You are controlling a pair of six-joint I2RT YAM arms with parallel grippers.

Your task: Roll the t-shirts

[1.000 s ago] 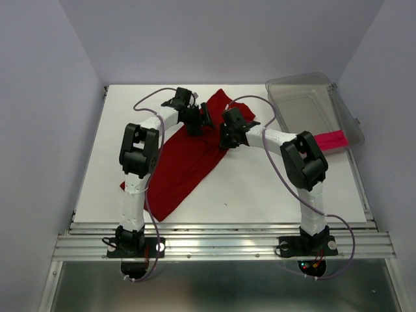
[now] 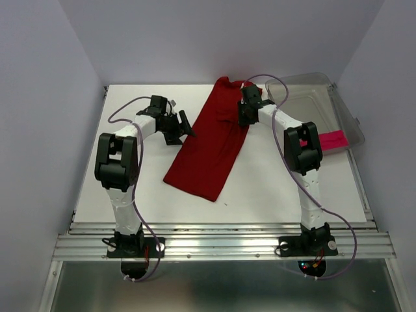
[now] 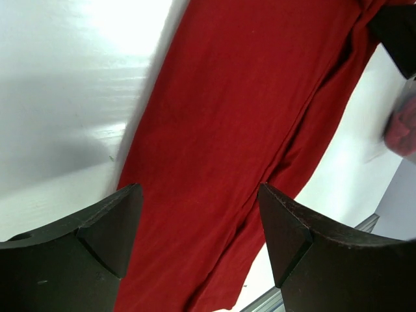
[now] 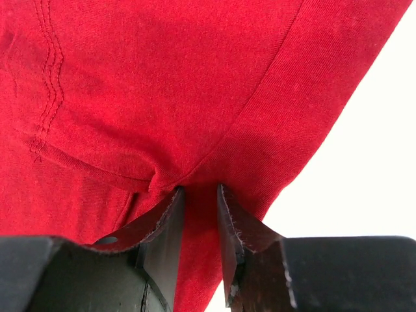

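Note:
A dark red t-shirt (image 2: 205, 162) lies folded into a long strip slanting across the table, its far end spread wider, with creases near the right gripper. My left gripper (image 2: 184, 132) stands open over the strip's left edge, the cloth passing below its wide-spread fingers (image 3: 97, 227) in the left wrist view. At the strip's upper right edge is my right gripper (image 2: 243, 115), its fingertips low against the fabric. The right wrist view shows a narrow gap between its fingers, with red cloth (image 4: 149, 84) in and around that gap; firm contact cannot be made out.
A clear plastic bin (image 2: 305, 78) stands at the back right, holding a bright red folded cloth (image 2: 330, 140) near its front wall. White table (image 2: 279, 195) is bare to the right and front of the strip, and also to its left.
The shirt has shifted right and its near end has swung rightward. My right gripper has moved right and away from the front. The left one moved leftward.

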